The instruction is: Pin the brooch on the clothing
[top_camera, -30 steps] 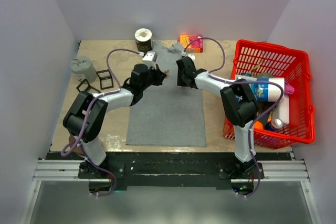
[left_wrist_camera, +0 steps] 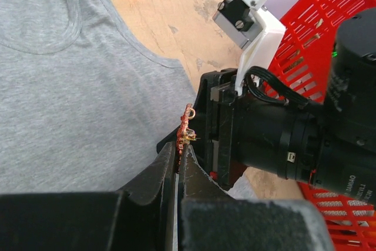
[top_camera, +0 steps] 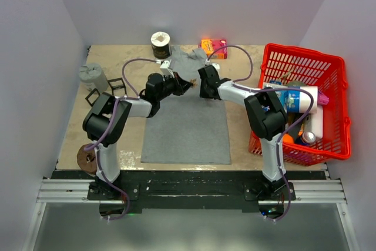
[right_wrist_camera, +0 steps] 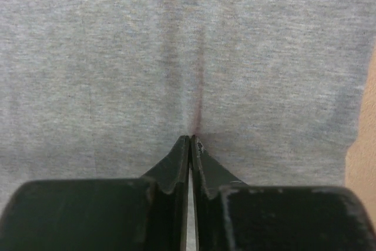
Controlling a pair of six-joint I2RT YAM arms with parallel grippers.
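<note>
The grey shirt (top_camera: 187, 136) lies flat on the table, its neckline toward the back. My left gripper is shut on the brooch (left_wrist_camera: 186, 129), a small gold-and-red piece standing out past the fingertips. In the top view the brooch (top_camera: 193, 82) is just left of my right gripper, above the shirt's upper part. My right gripper is pointed down at the shirt (right_wrist_camera: 117, 74) with its tips together. A raised crease runs through the cloth from those tips; whether fabric is pinched between them is hard to see.
A red basket (top_camera: 332, 104) full of items stands at the right. At the back are a dark canister (top_camera: 160, 44) and a pink-orange box (top_camera: 214, 48). A grey roll (top_camera: 93, 77) and black frames (top_camera: 117, 84) sit at the left. The shirt's lower part is clear.
My left arm has moved right, bringing the brooch closer to the right gripper. The right gripper has shifted only slightly to the right.
</note>
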